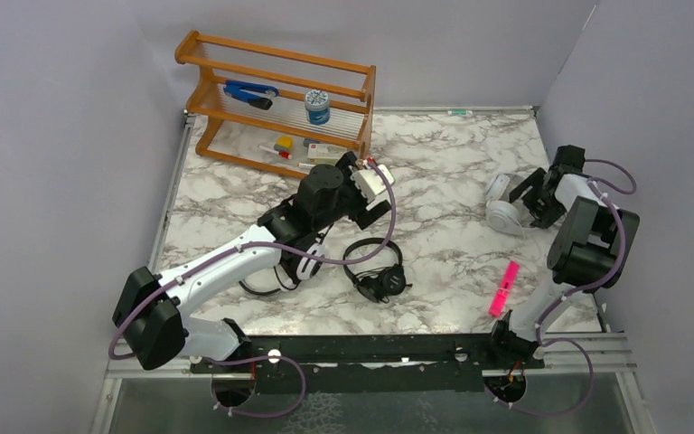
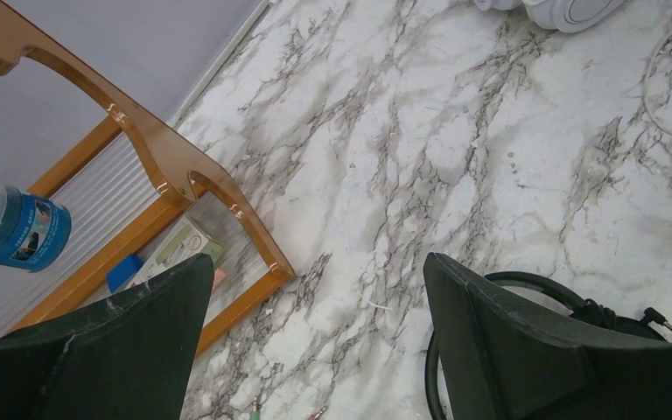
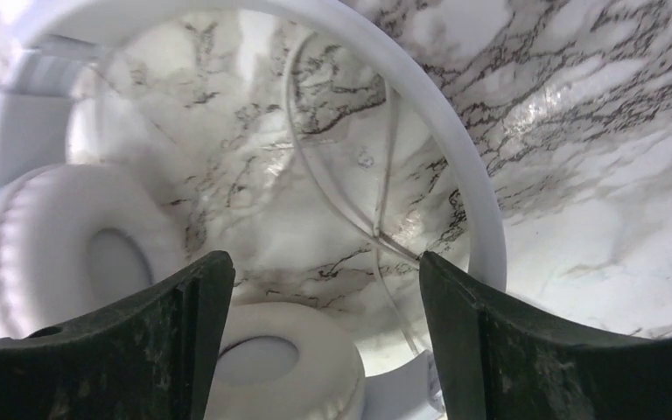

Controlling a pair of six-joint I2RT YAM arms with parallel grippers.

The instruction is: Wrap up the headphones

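Observation:
White headphones (image 1: 504,217) lie at the right of the table. My right gripper (image 1: 530,200) is over their right side. In the right wrist view its fingers (image 3: 153,341) are apart, with the headband (image 3: 483,214) passing just beyond the right fingertip. One ear cup (image 3: 293,363) shows low between the fingers, another ear cup (image 3: 79,236) to the left. The thin white cable (image 3: 341,206) runs inside the headband loop; whether a finger touches the headphones is unclear. My left gripper stands open and empty above the table, near the rack's right end.
Black headphones (image 1: 387,282) lie at front centre, with a black-and-white pair (image 1: 308,263) partly under the left arm. A wooden rack (image 1: 280,83) holding a blue jar (image 1: 317,113) stands at the back. A pink strip (image 1: 504,289) lies front right. The table's centre is clear.

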